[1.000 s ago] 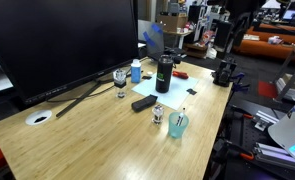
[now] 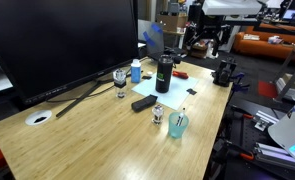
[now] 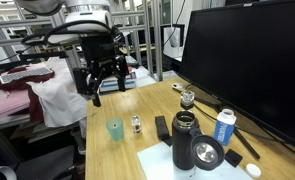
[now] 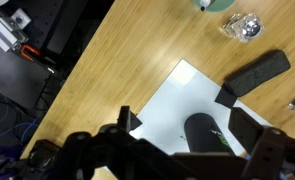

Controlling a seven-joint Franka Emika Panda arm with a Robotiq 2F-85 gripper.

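Observation:
My gripper (image 3: 108,92) is open above the table, its fingers spread with nothing between them in the wrist view. A tall black thermos (image 2: 164,76) stands on a white sheet (image 4: 175,108); its top looks uncovered in exterior view 2, where a round dark lid (image 3: 206,152) shows in front of it. From the wrist, the thermos (image 4: 200,130) appears below the fingers, partly hidden by the gripper. A teal cup (image 2: 177,125) holds something thin and white. Beside it is a small clear glass (image 2: 158,115), and a black case (image 2: 144,103) lies nearby.
A blue-and-white bottle (image 3: 224,127) and another glass item (image 2: 119,83) stand near the large monitor (image 2: 67,50). Bare tabletop (image 2: 82,145) spreads across the left in exterior view 1. Dark equipment (image 4: 62,30) lies beyond the table edge.
In exterior view 1 the gripper and arm have shifted left, toward the thermos side. Objects on the table have kept their places.

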